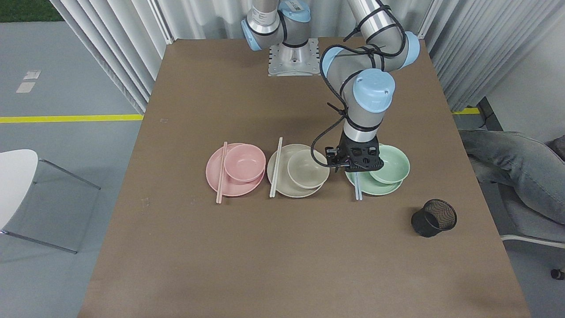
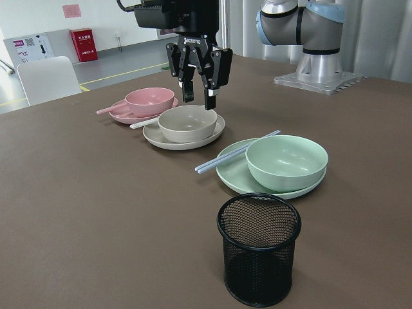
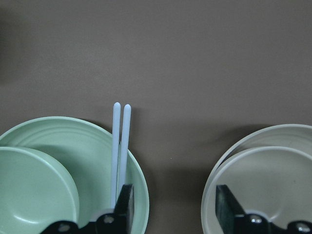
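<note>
My gripper (image 2: 196,87) is open, hovering above the gap between the green and cream place settings, close over pale blue chopsticks (image 3: 115,146) on the green plate (image 3: 83,141). The green bowl (image 2: 286,161) sits on that plate. A cream bowl (image 1: 308,170) rests on a cream plate (image 1: 283,180) with white chopsticks (image 1: 276,169). A pink bowl (image 1: 244,161) rests on a pink plate (image 1: 238,188) with pink chopsticks (image 1: 222,172).
A black mesh pen holder (image 2: 257,257) stands near the front right. The table (image 1: 238,254) is clear in front and at left. My arm base (image 2: 320,77) stands at the back.
</note>
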